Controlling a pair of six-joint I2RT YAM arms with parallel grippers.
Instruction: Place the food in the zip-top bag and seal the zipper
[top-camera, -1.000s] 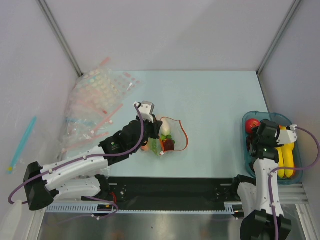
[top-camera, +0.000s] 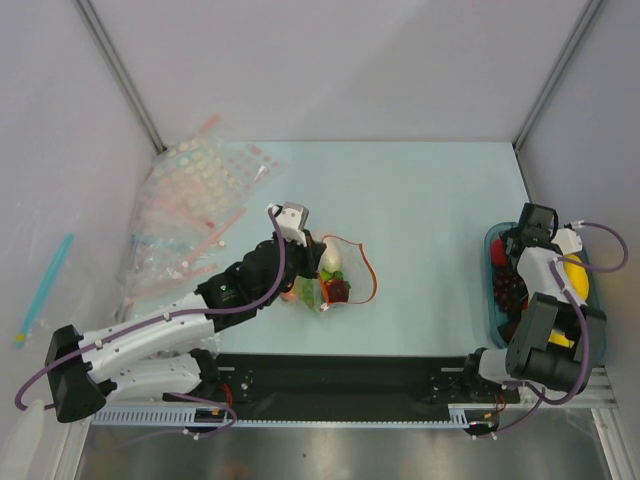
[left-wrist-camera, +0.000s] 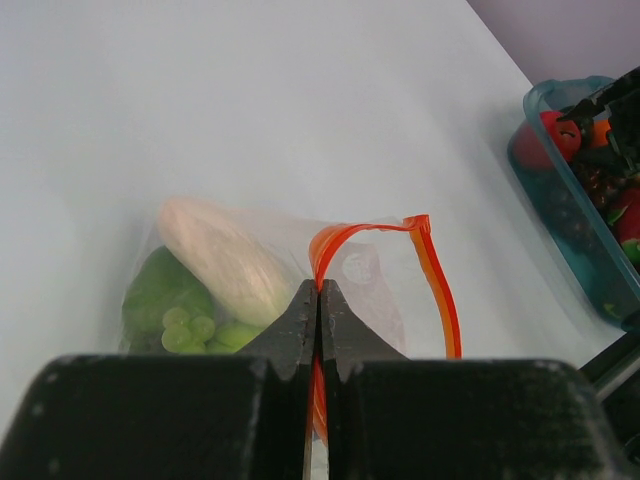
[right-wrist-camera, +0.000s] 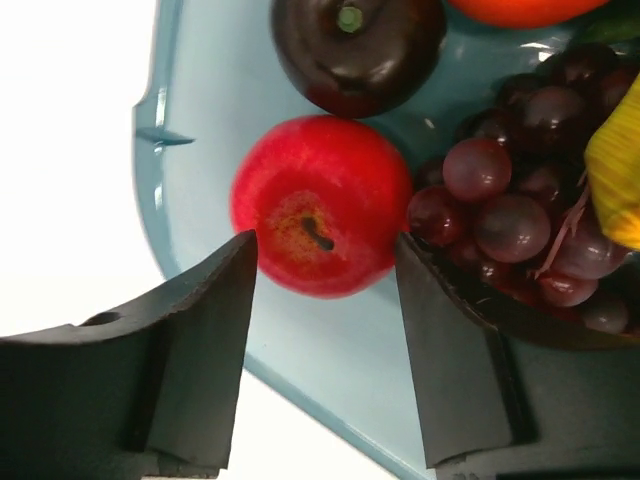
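A clear zip bag (top-camera: 345, 255) with an orange-red rim stands with its mouth spread toward the right. Inside it show a pale long food piece (left-wrist-camera: 220, 255), green pieces (left-wrist-camera: 165, 300) and a dark red one (top-camera: 338, 290). My left gripper is shut at the bag's rim, and the thin orange edge runs between its fingertips. Over the blue bin (top-camera: 493, 315) on the right, my right gripper stands open. A red apple (right-wrist-camera: 320, 190) lies in the bin between and just beyond its fingers; whether they touch it I cannot tell.
Also in the bin are dark grapes (right-wrist-camera: 510, 215), a dark round fruit (right-wrist-camera: 360, 50) and a yellow piece (right-wrist-camera: 615, 170). Flat plastic bags (top-camera: 190, 200) lie at the left. The table (top-camera: 420, 230) between bag and bin is clear.
My right gripper has moved toward the back of the bin and now covers part of the apple's corner. The left arm and the bag have stayed still.
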